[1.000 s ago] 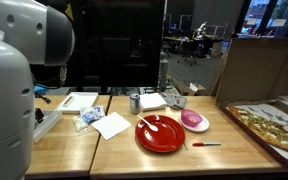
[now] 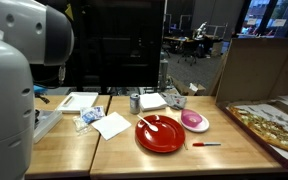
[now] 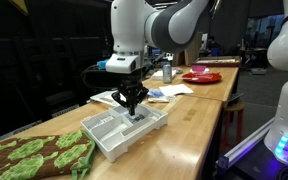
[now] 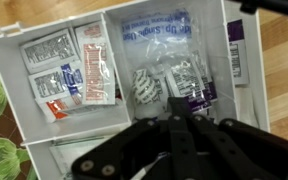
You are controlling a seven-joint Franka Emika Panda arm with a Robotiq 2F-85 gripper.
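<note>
In exterior view 2 my gripper (image 3: 134, 109) points down into a white divided box (image 3: 108, 142) at the near end of the table. Seen from the wrist, the fingers are shut at the lower edge of the middle compartment, over a clear plastic packet with blue print (image 4: 162, 42) and a silver packet with dark print (image 4: 189, 82). Whether anything thin lies between the fingertips is hidden. Several more small packets (image 4: 52, 50) fill the compartment on the left. A purple and white packet (image 4: 235, 50) lies in the right one.
A red plate (image 2: 160, 133) with a white spoon lies farther along the table, beside a pink bowl (image 2: 192, 118), a can (image 2: 135, 103) and a red marker pen (image 2: 206, 144). Pizza (image 2: 269, 125) sits in an open box at right. A patterned cloth (image 3: 39, 158) adjoins the white box.
</note>
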